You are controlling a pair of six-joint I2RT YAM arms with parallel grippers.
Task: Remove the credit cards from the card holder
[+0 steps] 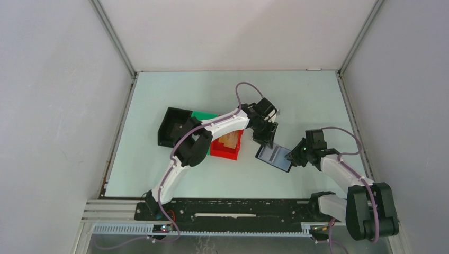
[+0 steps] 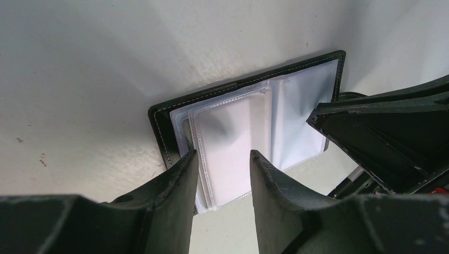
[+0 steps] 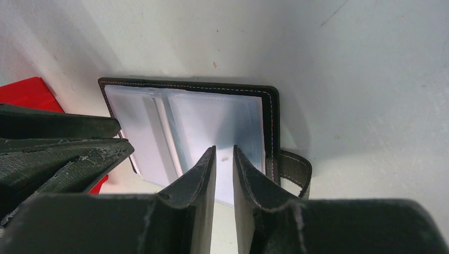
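Note:
The card holder (image 1: 274, 157) lies spread open on the table, black-edged with clear sleeves. A white card (image 2: 227, 143) shows in the sleeve on its left half. Over that card my left gripper stands open; one of its fingertips (image 2: 190, 161) is by the sleeve's outer edge, and nothing is between the fingers. My right gripper is over the clear sleeve (image 3: 198, 127) on the right half, its fingers separated by a narrow gap. The sleeve shows through that gap; whether the fingers pinch it cannot be told.
Left of the holder stands a red box (image 1: 224, 154), next to a green one (image 1: 204, 115) and a black one (image 1: 173, 127); the left arm reaches over them. A black strap (image 3: 296, 172) sticks out from the holder's right edge. The front of the table is clear.

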